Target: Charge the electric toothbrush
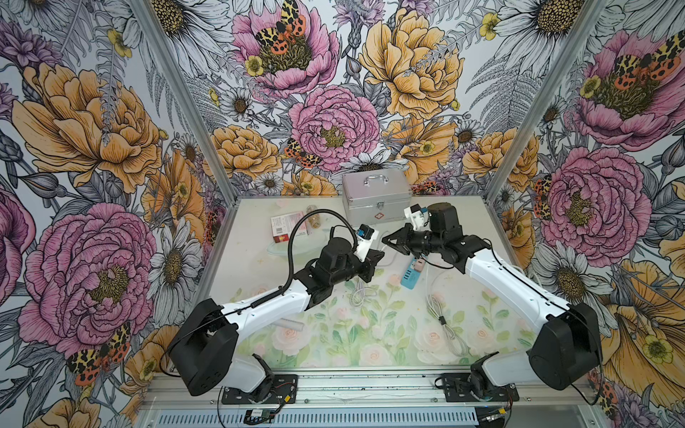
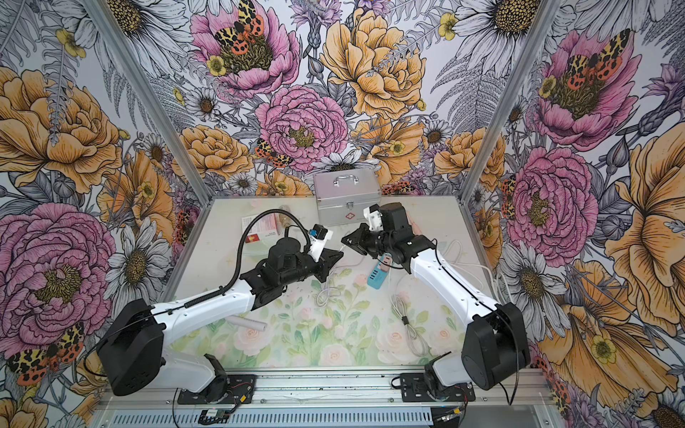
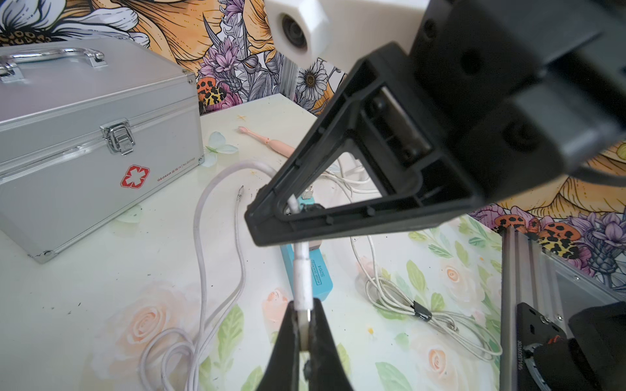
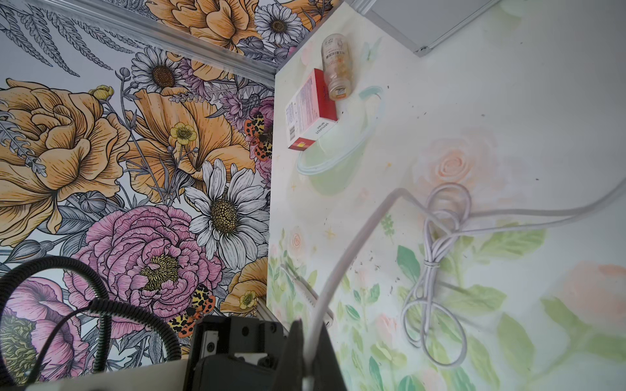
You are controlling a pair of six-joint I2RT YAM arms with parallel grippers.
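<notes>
The pink electric toothbrush lies on the table in the left wrist view, partly hidden behind my right gripper. That gripper is shut on a white cable, which runs up between its fingertips. Just below, the cable's white connector points down, its end between the fingertips of my left gripper, which looks shut on it. Both grippers meet above the middle of the table. A blue power strip lies under the right arm, with a pinkish plug at one end.
At the back stands a silver case. A red and white box and a small bottle sit at the back left. Bundled cables lie mid-table, and another coil rests front right.
</notes>
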